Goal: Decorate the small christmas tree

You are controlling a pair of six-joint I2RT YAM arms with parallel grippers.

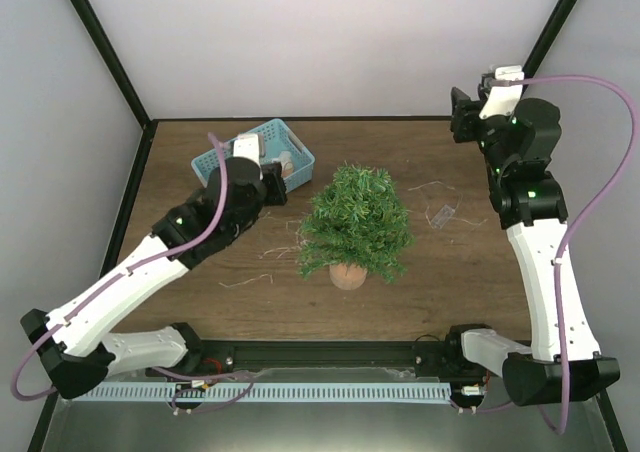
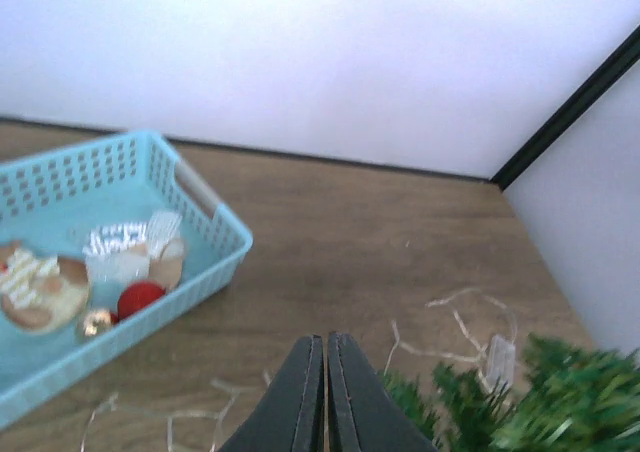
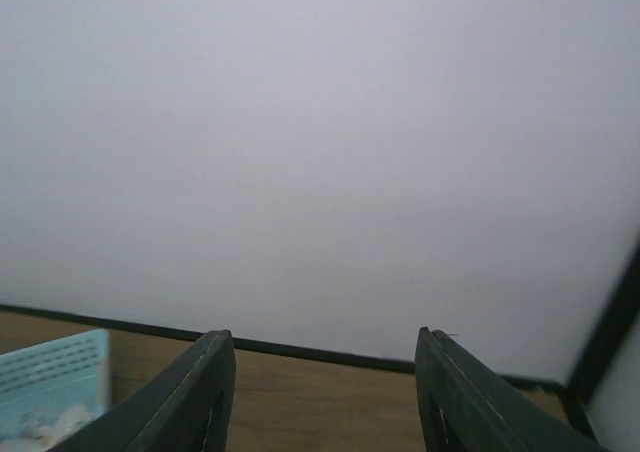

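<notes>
The small green tree [image 1: 355, 217] stands in a clay pot [image 1: 347, 277] at mid-table. Behind it on the left is the light blue basket [image 2: 205, 272] holding ornaments, including a gingerbread figure [image 2: 50, 292] and a red ball [image 2: 140, 297]. My left gripper is raised between basket and tree, its fingers shut; anything between them is not visible. My right gripper is raised over the table's right side, part open, with nothing visible between its fingers.
Thin pale strings and a small clear tag [image 1: 443, 215] lie right of the tree. Bare wood [image 1: 170, 292] surrounds the pot. Walls enclose the table at back and sides.
</notes>
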